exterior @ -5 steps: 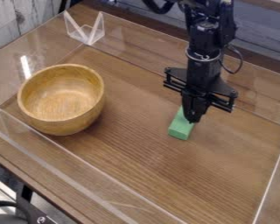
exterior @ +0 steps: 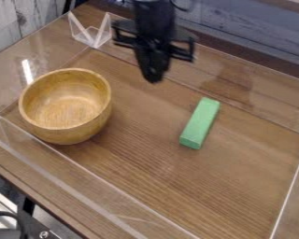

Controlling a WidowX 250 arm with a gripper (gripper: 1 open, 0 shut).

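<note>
A green block (exterior: pixel 200 122) lies on the wooden surface right of centre, with nothing on it. A yellow bowl (exterior: pixel 64 105) sits at the left. My gripper (exterior: pixel 163 54) is raised at the upper middle, above and to the left of the block and apart from it. It is blurred, and whether its fingers are open or shut is unclear.
A clear plastic object (exterior: pixel 92 28) stands at the upper left near the back edge. The front and right of the wooden surface (exterior: pixel 215 196) are clear. Cables show at the lower left.
My gripper has moved up and to the left, away from the green block, which is now fully in view.
</note>
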